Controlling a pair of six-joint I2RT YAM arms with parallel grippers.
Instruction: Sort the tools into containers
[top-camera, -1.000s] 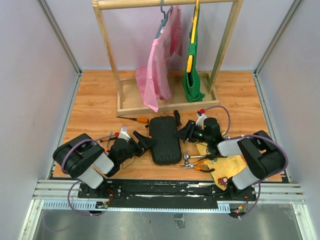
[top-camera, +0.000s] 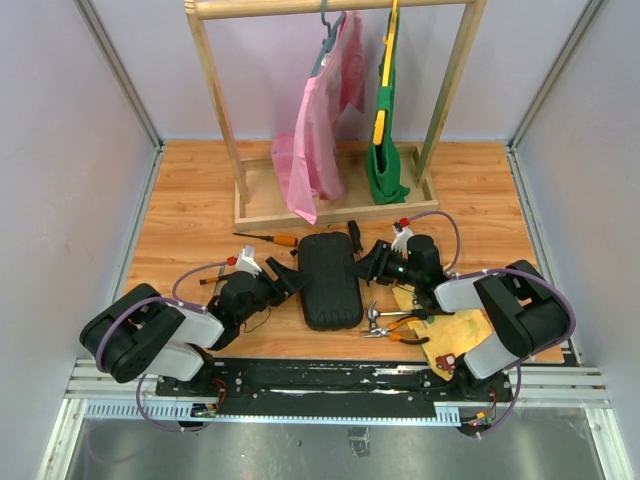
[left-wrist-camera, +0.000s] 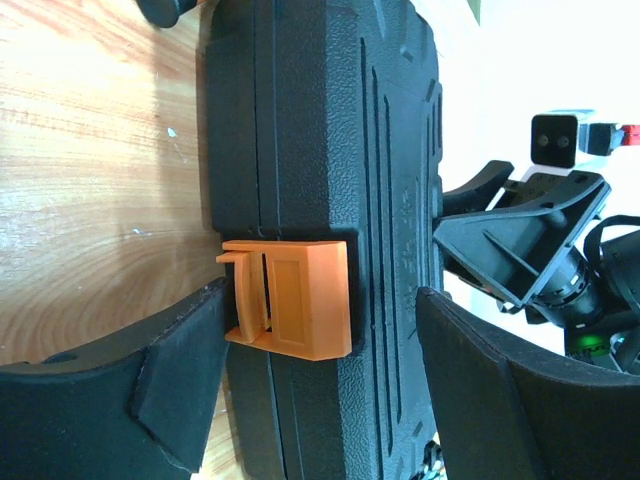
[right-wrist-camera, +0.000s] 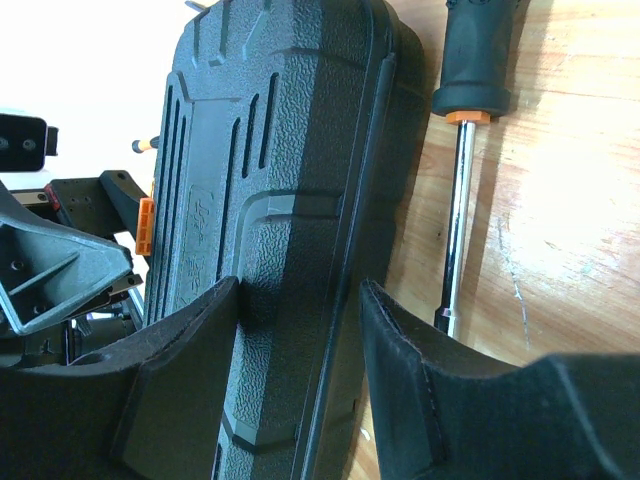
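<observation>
A black tool case (top-camera: 331, 285) stands shut in the middle of the table between my two arms. In the left wrist view its orange latch (left-wrist-camera: 300, 300) sits between the fingers of my left gripper, which is part open at the case's left side. My right gripper is shut on the case's right edge. Orange-handled screwdrivers, one (top-camera: 283, 240) behind the case on the left, another (top-camera: 355, 237) dark-handled behind it on the right, lie on the wood. Pliers (top-camera: 396, 336) and a hammer (top-camera: 380, 314) lie right of the case.
A yellow cloth (top-camera: 450, 340) is spread under the right arm. At the back, a wooden rack (top-camera: 245, 205) carries a pink garment (top-camera: 320, 140) and a green one (top-camera: 385, 165). Bare table shows at the far left and far right.
The case and right arm look unmoved.
</observation>
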